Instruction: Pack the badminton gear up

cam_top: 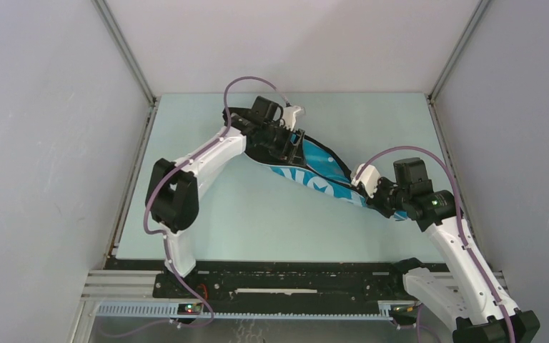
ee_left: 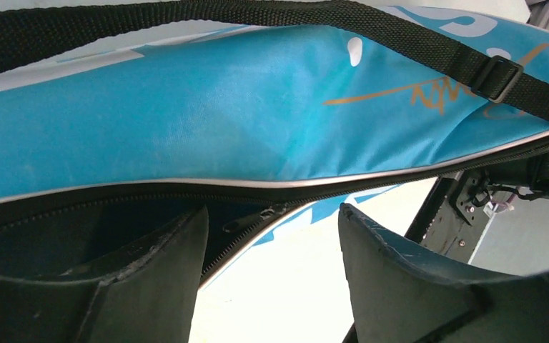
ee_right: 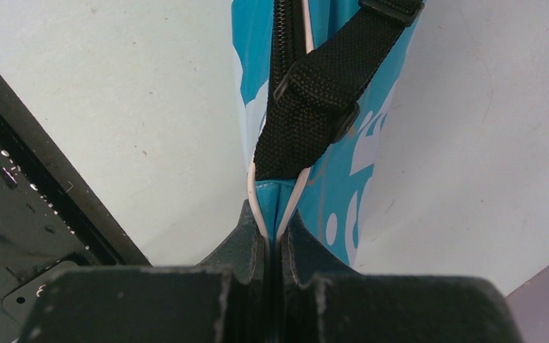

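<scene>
A blue badminton bag (cam_top: 318,181) with white print and a black strap lies diagonally across the table. My left gripper (cam_top: 292,151) is open over its partly unzipped opening. In the left wrist view a zipper pull (ee_left: 257,218) lies between and beyond the fingertips, with dark interior to its left. My right gripper (cam_top: 372,194) is shut on the right end of the bag, pinching the blue fabric and its pale piping just below the strap (ee_right: 314,100).
The pale table (cam_top: 271,221) is clear in front of and behind the bag. Walls stand at both sides and at the back. A dark rail (cam_top: 307,271) runs along the front edge.
</scene>
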